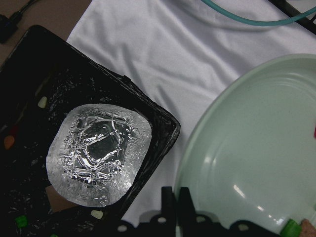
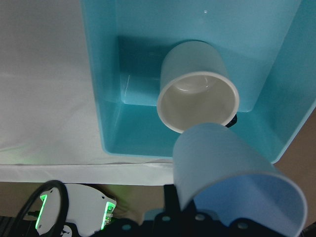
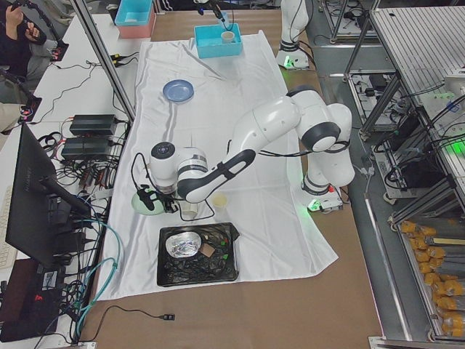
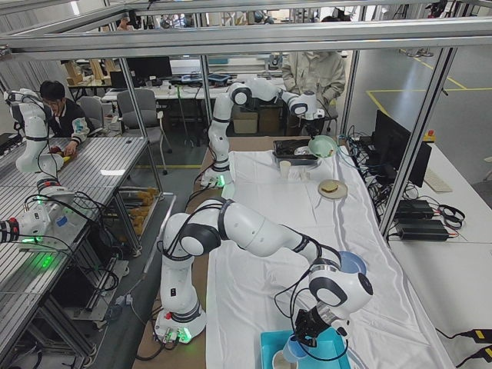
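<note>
My left gripper is shut on the rim of a pale green plate (image 1: 247,138) with some small bits on it, held near a black tray (image 3: 196,269) holding crumpled foil (image 1: 98,153) and small bits. My right gripper is shut on a light blue cup (image 2: 232,168), held over the turquoise bin (image 2: 261,123), where a white cup (image 2: 197,98) sits.
A blue plate (image 3: 178,90) lies on the white cloth. A beige plate (image 4: 333,192) and pale cups (image 3: 219,200) are near the left arm. The monitor (image 3: 29,203) and cables border the cloth.
</note>
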